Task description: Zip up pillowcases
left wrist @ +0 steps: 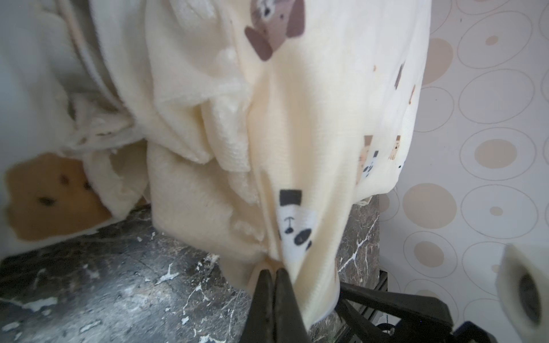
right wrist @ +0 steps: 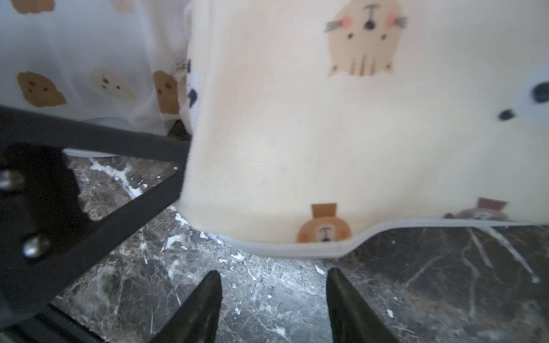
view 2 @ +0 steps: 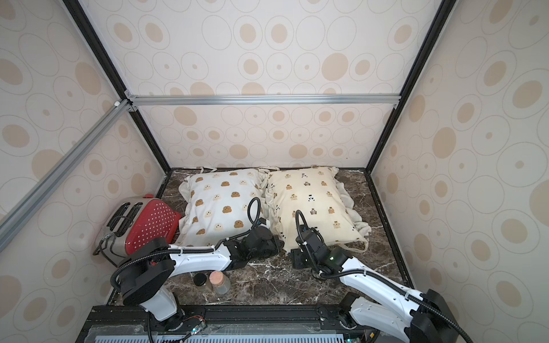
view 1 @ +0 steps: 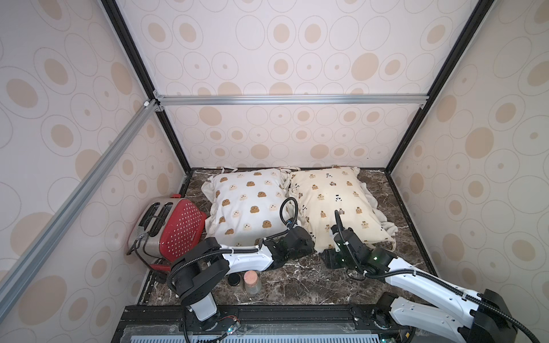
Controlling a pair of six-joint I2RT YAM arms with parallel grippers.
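A cream pillowcase [view 1: 337,200] with animal prints lies at the right, beside a white one [view 1: 246,203] with brown prints. My left gripper is shut on the cream pillowcase's near corner [left wrist: 311,274], fingertips pressed into the cloth. My right gripper stands part open just short of that pillowcase's near edge [right wrist: 320,245], with nothing between its fingers; the left gripper's black frame shows beside the corner in the right wrist view. No zipper can be made out clearly.
A red toaster [view 1: 180,228] stands at the left. Two jars, one pink-lidded [view 1: 250,277], one dark-lidded [view 1: 233,279], stand on the near counter. Bare marble [view 1: 320,291] lies in front of the pillows.
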